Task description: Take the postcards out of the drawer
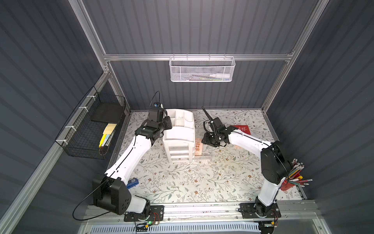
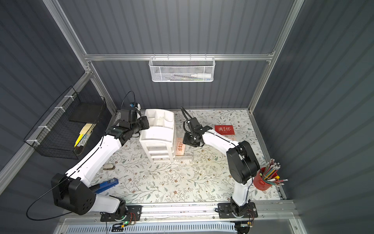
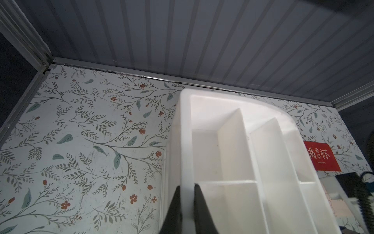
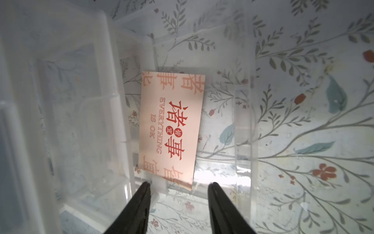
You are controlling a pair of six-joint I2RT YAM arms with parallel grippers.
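A white plastic drawer unit (image 1: 178,136) stands mid-table, with a clear drawer (image 4: 243,136) pulled out on its right side. A pink postcard (image 4: 170,128) with red lettering lies flat inside that drawer. My left gripper is shut at the unit's top left wall (image 3: 187,156); the thin white rim runs between its fingers. My right gripper hangs over the drawer, its fingers apart with nothing between them, near the postcard's lower end.
A red card (image 2: 224,129) lies at the back right, a pink card in front of it. A red pen cup (image 2: 261,181) stands at the front right. A blue item (image 2: 107,184) lies at the front left. Wire baskets hang on the back and left walls.
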